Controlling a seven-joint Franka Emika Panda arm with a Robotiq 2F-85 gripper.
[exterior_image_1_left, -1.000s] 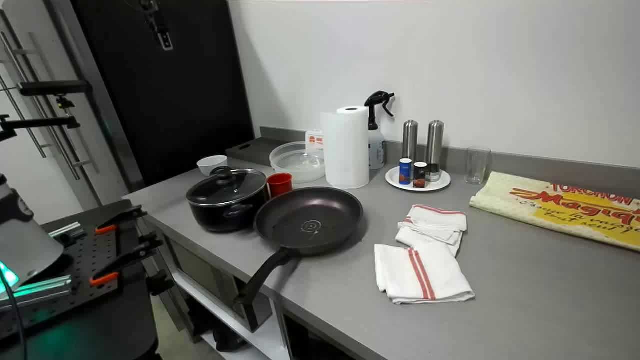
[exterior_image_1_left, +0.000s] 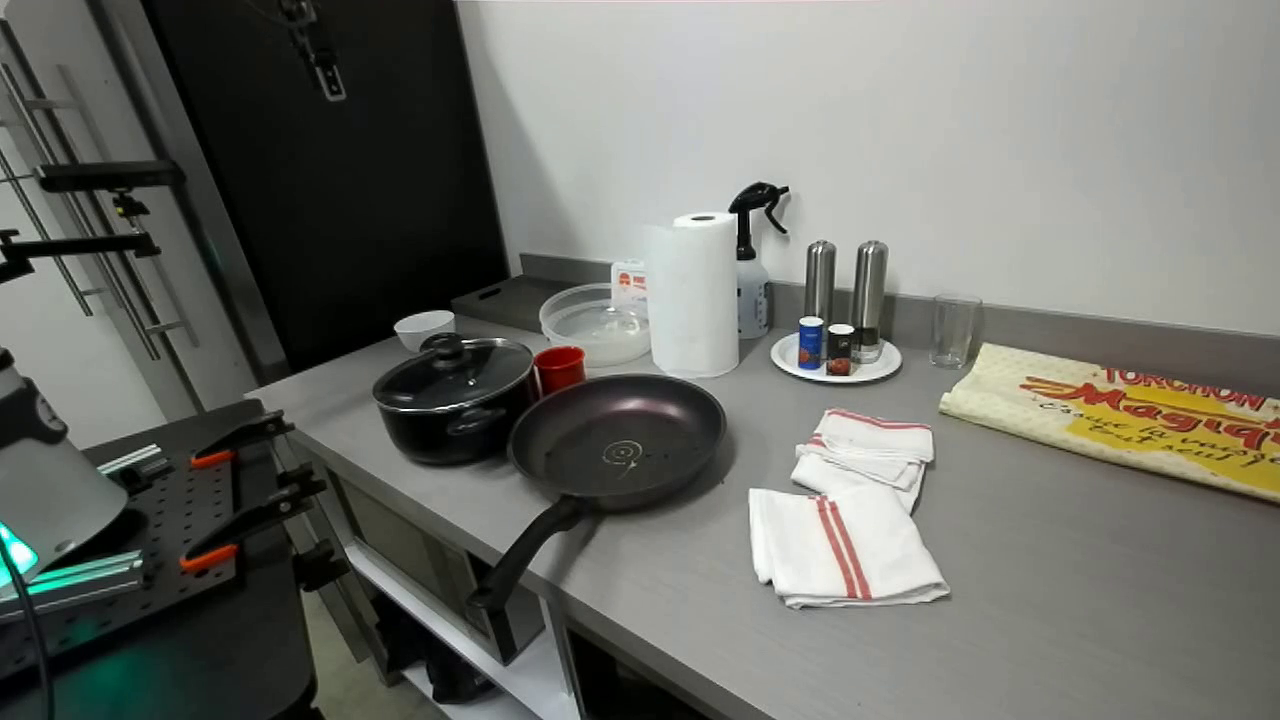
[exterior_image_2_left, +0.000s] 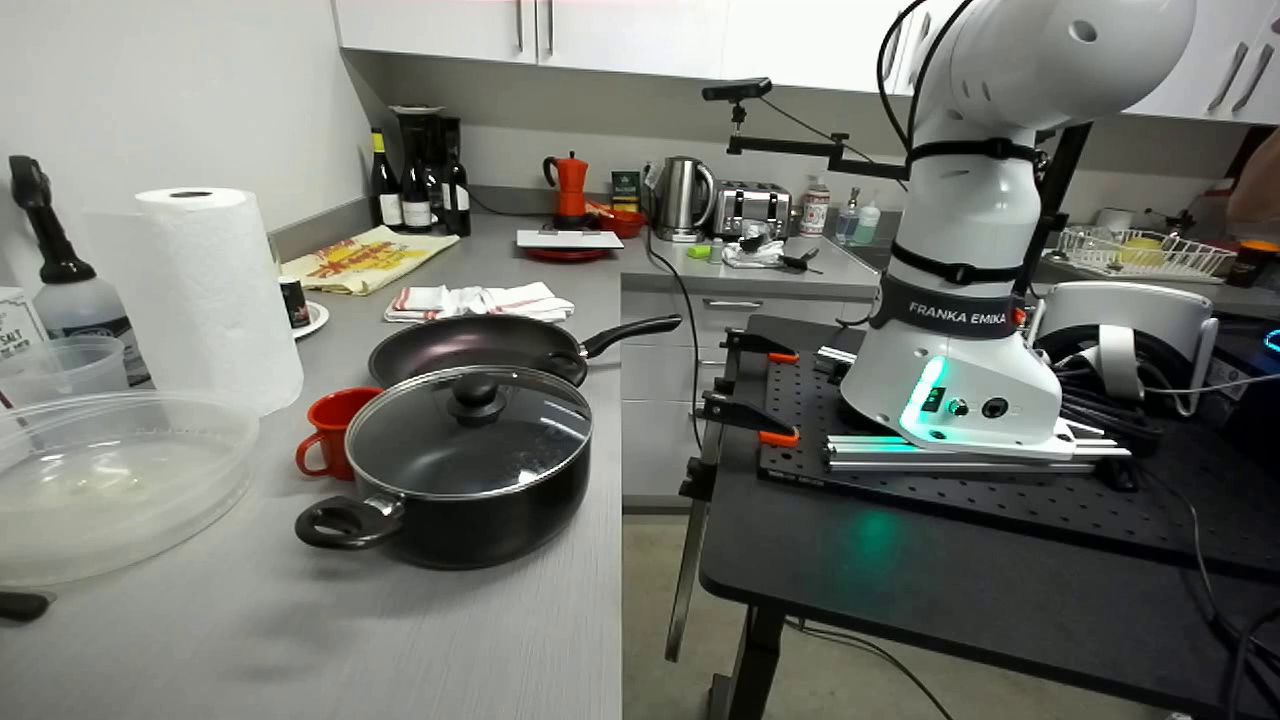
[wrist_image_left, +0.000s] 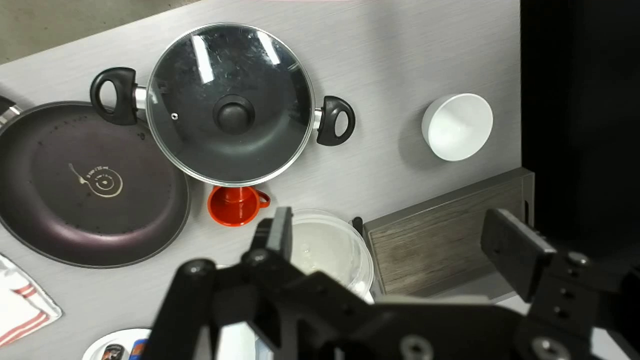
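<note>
In the wrist view my gripper stands open above the counter, its two fingers wide apart with nothing held between them. Below, a black pot (wrist_image_left: 336, 122) wears its glass lid (wrist_image_left: 273, 132), which has a round black knob (wrist_image_left: 234, 114). Beside the pot lie a dark frying pan (wrist_image_left: 78, 198) and a red cup (wrist_image_left: 234, 207). A small white bowl (wrist_image_left: 459, 127) sits apart, on bare counter. The left finger partly covers a clear plastic container (wrist_image_left: 327, 246). In exterior view 2 the arm's base (exterior_image_2_left: 948, 384) shows, but its gripper does not.
A paper towel roll (exterior_image_1_left: 693, 300), a spray bottle (exterior_image_1_left: 752, 294) and a white plate (exterior_image_1_left: 858, 371) with shakers stand toward the wall. White towels (exterior_image_1_left: 846, 546) lie right of the pan. A dark tray (wrist_image_left: 438, 246) is by the black panel. The counter's front right is clear.
</note>
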